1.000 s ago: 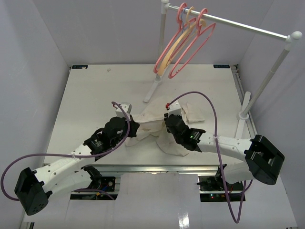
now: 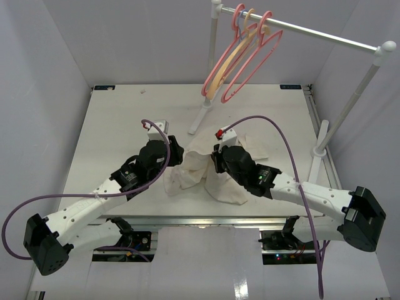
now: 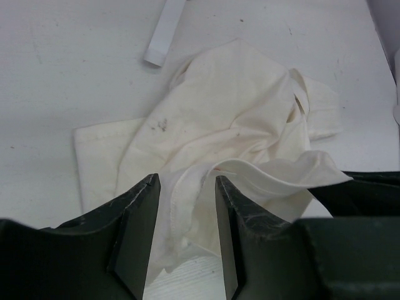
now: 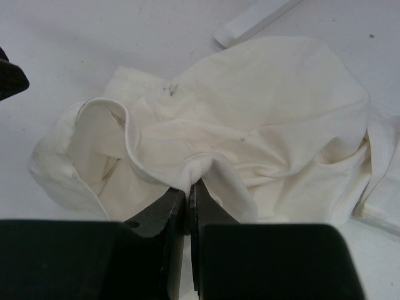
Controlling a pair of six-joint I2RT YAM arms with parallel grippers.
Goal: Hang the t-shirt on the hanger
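The white t-shirt point(image 2: 222, 184) lies crumpled on the table, part of it lifted by my right gripper point(image 2: 215, 156), which is shut on a pinched fold of fabric in the right wrist view point(image 4: 187, 194). My left gripper stands open at the shirt's left side, fingers apart, with cloth behind and below the gap; it is apart from the right one. Pink and wooden hangers point(image 2: 219, 75) hang on the rail above the back of the table.
A white rack point(image 2: 306, 31) spans the upper right, its feet point(image 2: 201, 115) on the table behind and right of the shirt. The table point(image 2: 112, 125) is clear at the back left.
The left gripper has opened and moved back from the fold that was stretched between the two grippers, shifting slightly up. The right arm has moved a little, still on the cloth.
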